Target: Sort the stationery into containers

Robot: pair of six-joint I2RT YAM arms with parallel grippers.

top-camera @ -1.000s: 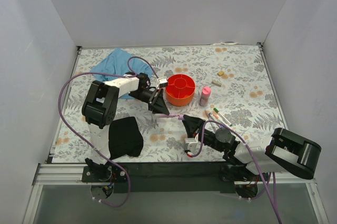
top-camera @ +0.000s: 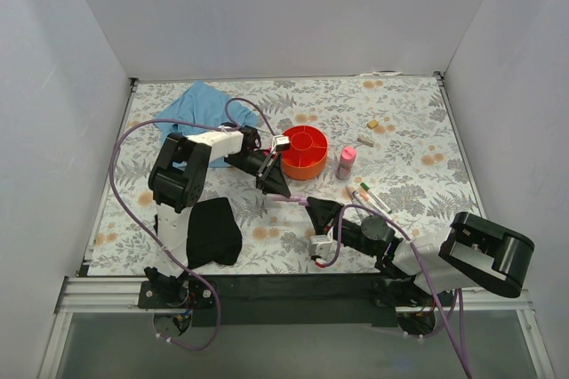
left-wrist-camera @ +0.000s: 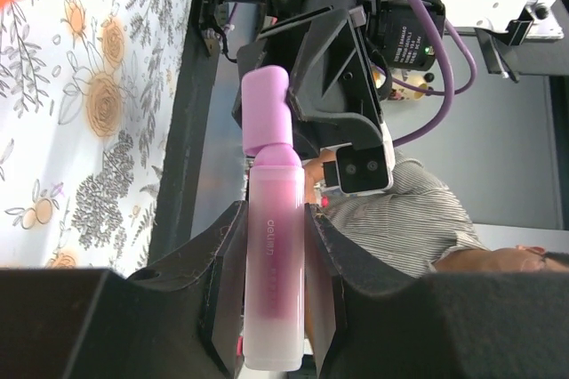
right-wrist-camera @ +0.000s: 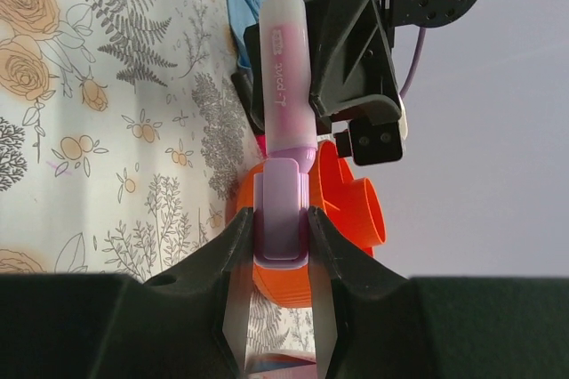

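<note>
A pink highlighter or marker lies horizontally between my two grippers in the top view. My left gripper (top-camera: 276, 190) is shut on its translucent pink body (left-wrist-camera: 274, 272). My right gripper (top-camera: 313, 203) is shut on its pink cap (right-wrist-camera: 281, 210). A red divided container (top-camera: 304, 165) stands just behind them. A pink cylindrical container (top-camera: 347, 158) stands right of it. Several pens (top-camera: 376, 197) lie on the table to the right.
A blue cloth (top-camera: 196, 103) lies at the back left and a black cloth (top-camera: 213, 233) at the front left. Small items (top-camera: 372, 124) lie at the back right. The far right of the table is clear.
My left arm has shifted very slightly to the right, with the marker still between both grippers. The right arm has barely moved.
</note>
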